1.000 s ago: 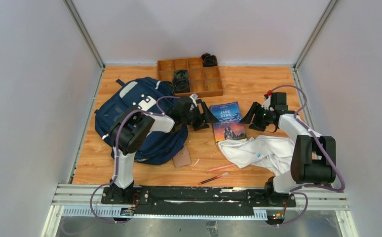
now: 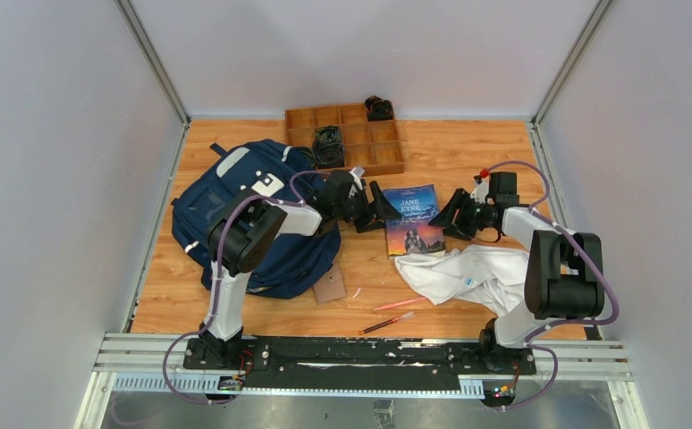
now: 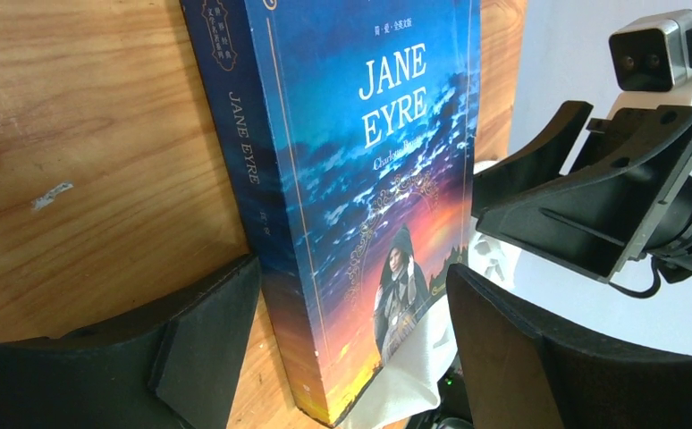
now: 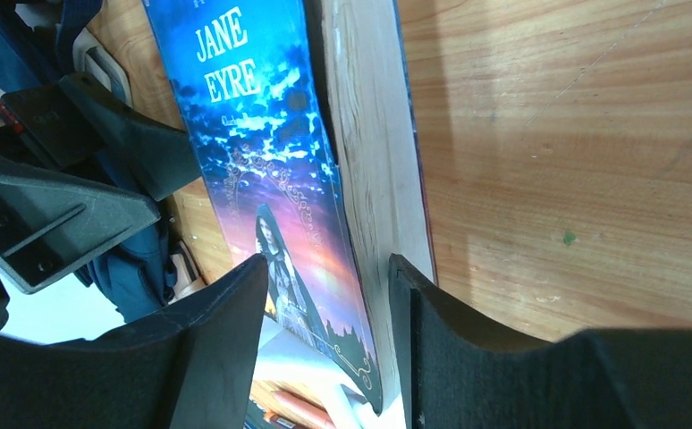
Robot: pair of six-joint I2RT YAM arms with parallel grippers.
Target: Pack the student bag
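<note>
The Jane Eyre book (image 2: 411, 239) lies cover up in the middle of the table, between my two grippers. At its spine side is my left gripper, fingers apart; one fingertip is by the spine (image 3: 244, 170), the other over the front cover. My right gripper is at the page side, one finger over the cover and the other by the page block (image 4: 371, 170). Both fingers are part open, and I cannot tell whether any pad presses on the book. The dark blue bag (image 2: 204, 207) lies to the left, partly under my left arm.
A white cloth (image 2: 494, 273) lies against the book's near edge. Closer to the front are an orange pen (image 2: 400, 304), a dark pen (image 2: 385, 324) and a brown notebook (image 2: 330, 285). A wooden compartment tray (image 2: 383, 156) with dark items stands at the back. Back right is bare table.
Over the last second both grippers have moved slightly inward, the left to the right and the right to the left, closer around the book's edges. The book has hardly moved.
</note>
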